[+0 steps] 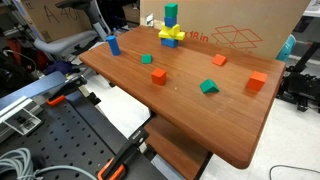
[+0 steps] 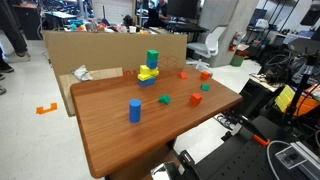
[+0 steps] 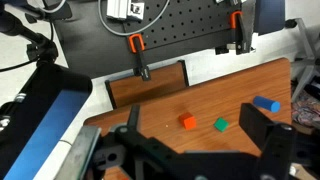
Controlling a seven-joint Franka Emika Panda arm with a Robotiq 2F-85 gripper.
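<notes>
My gripper stands open over the table's edge in the wrist view, its dark fingers wide apart with nothing held. Below, well clear of them, lie an orange-red block, a green block and a blue cylinder. On the wooden table a stack of blue, yellow and green pieces rises near the back board. The blue cylinder is upright, apart from the stack. Another green block and two more orange-red blocks, one flat and one at the right, lie loose.
A cardboard board borders the table's back. Along the opposite side runs a dark perforated base with orange-tipped brackets and cables. Bare tabletop surrounds the loose blocks.
</notes>
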